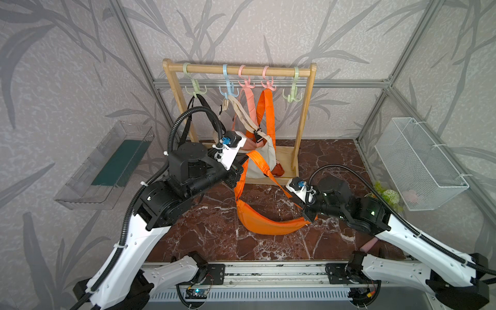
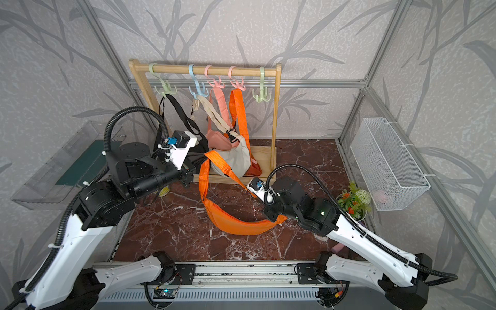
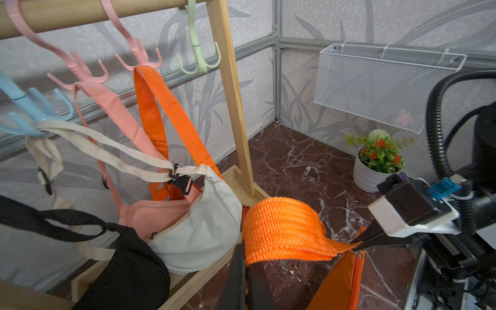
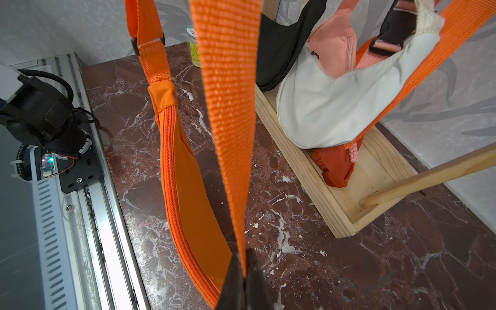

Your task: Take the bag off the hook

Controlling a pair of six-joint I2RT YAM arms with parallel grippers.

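An orange bag [image 1: 271,223] hangs over the table in front of the rack, clear of every hook. My left gripper is shut on its strap [image 3: 281,230], which loops up over the fingers. Lower on the right side of the same strap, my right gripper is shut with the narrow orange webbing [image 4: 235,155] pinched between its fingers. The bag's zipped body [image 4: 191,206] sags in a curve between the two arms. A second orange strap [image 1: 268,111] is on a pink hook [image 1: 267,82] of the rack.
The wooden rack [image 1: 304,121] behind carries black, white, pink and orange bags. Its rightmost green hook [image 1: 294,93] is empty. A mesh basket [image 1: 423,162] hangs at right, above a potted plant [image 2: 356,199]; a clear tray [image 1: 82,199] is at left.
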